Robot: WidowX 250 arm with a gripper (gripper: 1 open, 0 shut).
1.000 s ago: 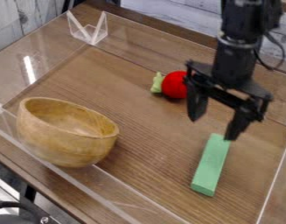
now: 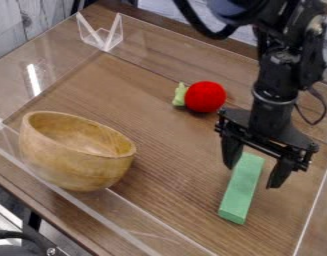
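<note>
My black gripper [image 2: 257,152] hangs low on the right of the camera view, open, its two fingers pointing down just above the upper end of a long green block [image 2: 238,198] lying on the wooden table [image 2: 146,220]. Whether the fingertips touch the block or the table cannot be told.
A large yellow bowl [image 2: 75,158] stands at the left. A red round object [image 2: 206,97] with a small pale green item [image 2: 182,94] beside it lies behind the gripper. A clear, V-shaped plastic piece [image 2: 104,32] is at the back left. The middle of the table is clear.
The arm has come forward and down, toward the camera, bringing the gripper to the green block's upper end. The objects on the table have not visibly moved.
</note>
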